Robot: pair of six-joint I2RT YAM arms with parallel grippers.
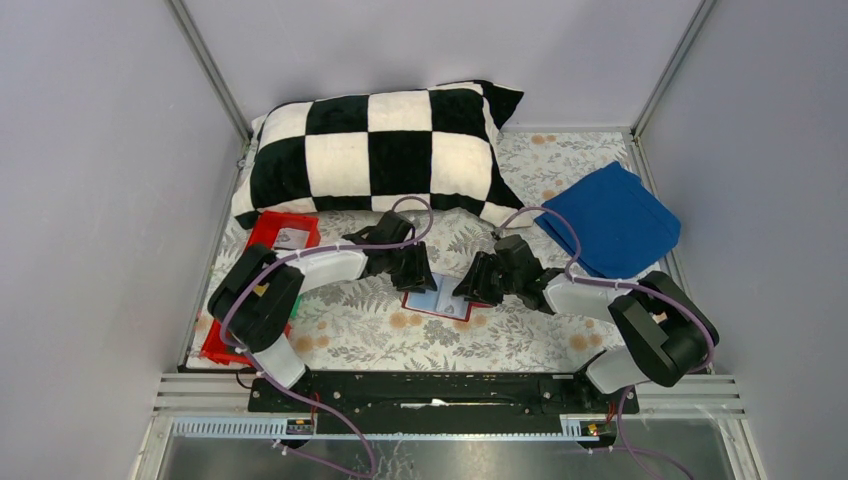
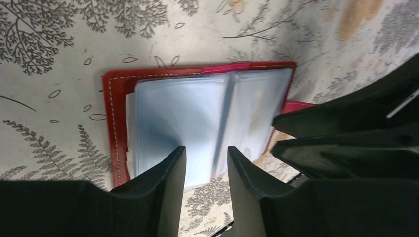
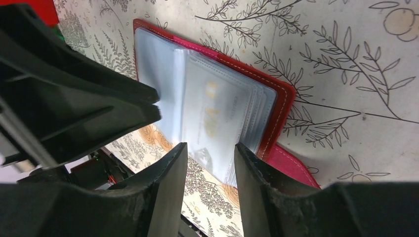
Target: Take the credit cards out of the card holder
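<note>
The red card holder (image 2: 115,128) lies open flat on the patterned mat, with clear plastic sleeves (image 2: 178,118) on it; whether cards are inside them is hard to tell. My left gripper (image 1: 420,282) is over the left sleeve, its fingertips (image 2: 175,158) apart with nothing visibly held. My right gripper (image 1: 468,290) is at the holder's right part, fingertips (image 3: 239,153) apart over the sleeve stack (image 3: 217,108) near its right edge, nothing visibly held. Each wrist view shows the other gripper close by.
A checkered pillow (image 1: 400,145) spans the back. Red bins (image 1: 262,232) are at the left, partly behind the left arm, and a blue cloth (image 1: 610,220) lies at the right. Mat in front of the holder is clear.
</note>
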